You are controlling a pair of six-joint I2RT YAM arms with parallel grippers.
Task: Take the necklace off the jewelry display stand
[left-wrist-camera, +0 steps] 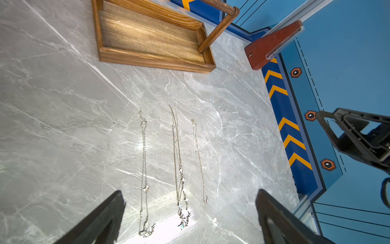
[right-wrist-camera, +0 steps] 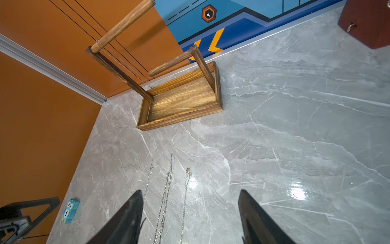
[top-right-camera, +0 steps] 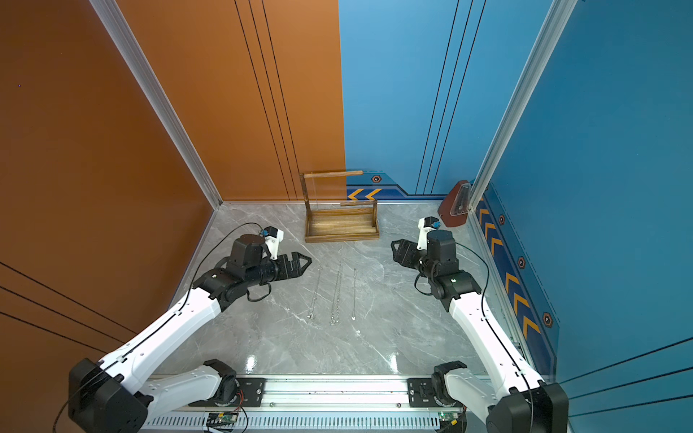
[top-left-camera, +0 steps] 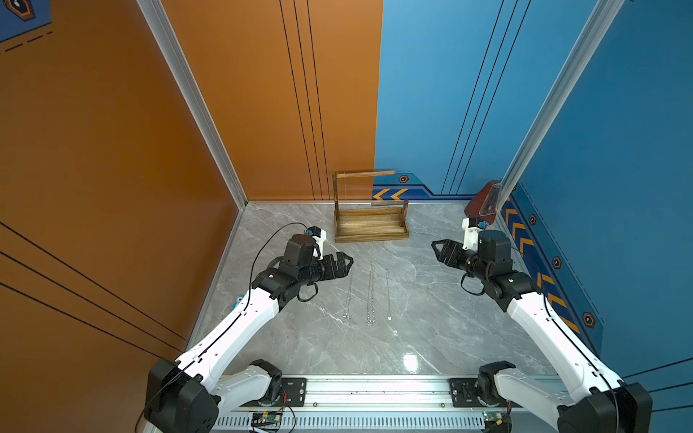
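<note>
Three thin silver necklaces lie stretched out on the grey table. In the left wrist view they are the left necklace [left-wrist-camera: 144, 174], the middle necklace [left-wrist-camera: 177, 162] and the right necklace [left-wrist-camera: 199, 158]. Behind them is the wooden jewelry display stand [right-wrist-camera: 182, 119], a tray with two bars. A faint thin strand [right-wrist-camera: 97, 44] seems looped on its upper bar close to the post. My left gripper [top-left-camera: 350, 264] hovers left of the necklaces, its fingers apart and empty. My right gripper [top-left-camera: 436, 250], right of them, also stands open and empty. Neither touches the stand.
A dark red box-like object [top-left-camera: 482, 205] stands in the back right corner. A small blue item [right-wrist-camera: 70, 210] lies toward the left side of the table. Both sides of the stand and the table's front are clear.
</note>
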